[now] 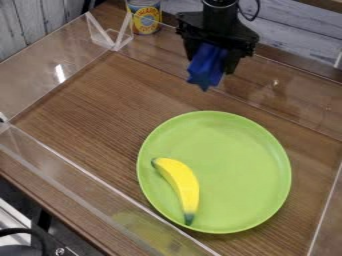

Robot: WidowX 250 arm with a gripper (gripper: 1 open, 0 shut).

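My black gripper (214,45) is at the top of the view, pointing down. A blue object (206,66) sits at its fingers, partly covered by them; I cannot make out how the fingers stand around it. Lower right, a green plate (234,165) lies on the wooden surface, with a yellow banana (181,185) on its left part.
A can (143,14) with a yellow label stands at the back left. Clear plastic walls edge the wooden surface (94,120), whose left and middle parts are bare.
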